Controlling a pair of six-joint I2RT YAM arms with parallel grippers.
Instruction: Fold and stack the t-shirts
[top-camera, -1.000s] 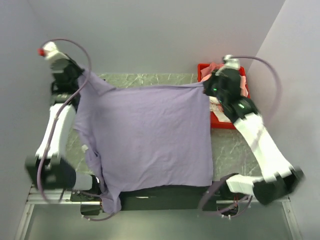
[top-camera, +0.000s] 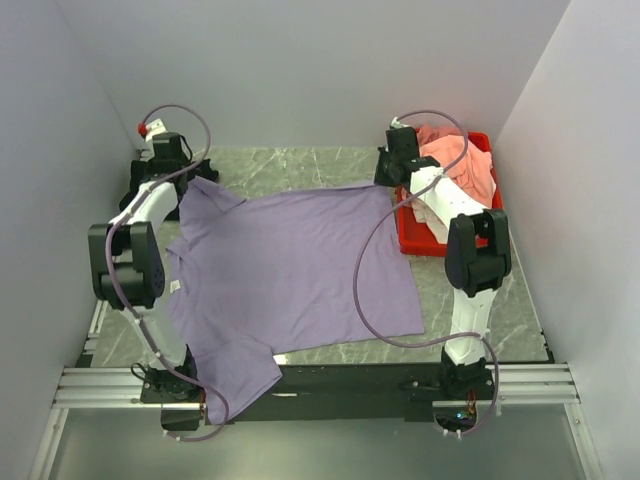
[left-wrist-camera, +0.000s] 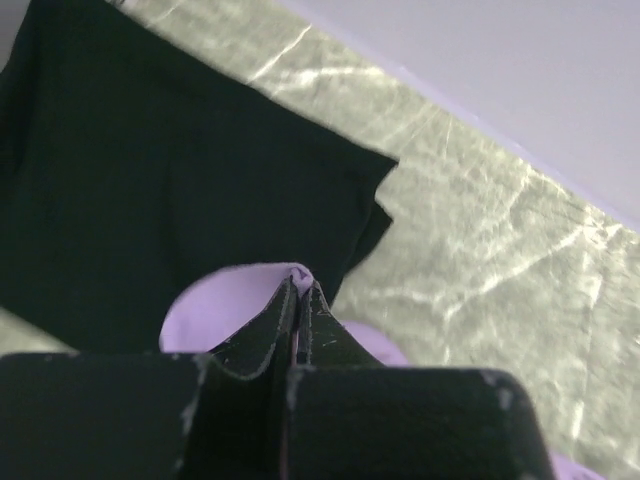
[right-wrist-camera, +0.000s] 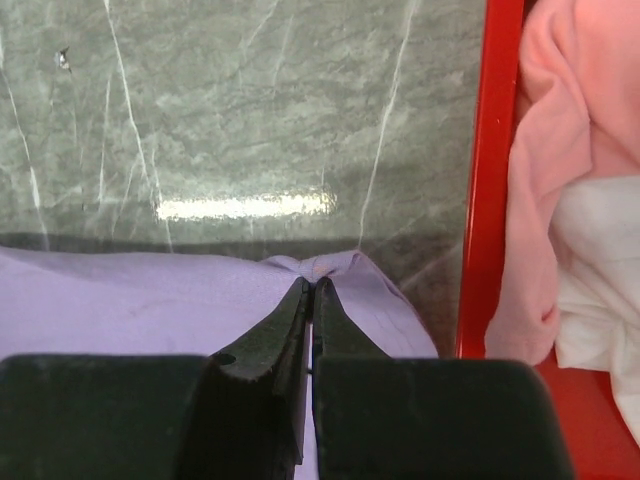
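Note:
A lavender T-shirt (top-camera: 280, 270) is spread over the marble table, its lower-left part draped over the front edge. At its top-left, my left gripper is shut, pinching a bit of lavender cloth above a dark folded fabric (left-wrist-camera: 180, 150). At the top-right corner my right gripper is shut on the shirt's edge, just left of the red bin (right-wrist-camera: 485, 200).
The red bin holds pink (right-wrist-camera: 540, 250) and white garments (right-wrist-camera: 600, 270). Bare table (top-camera: 300, 162) shows along the back and at the right front. Walls bound the back and sides.
Both arms have brought the shirt down from a raised, stretched position onto the table, the right arm moving left. Most recently, the left arm has shifted slightly right.

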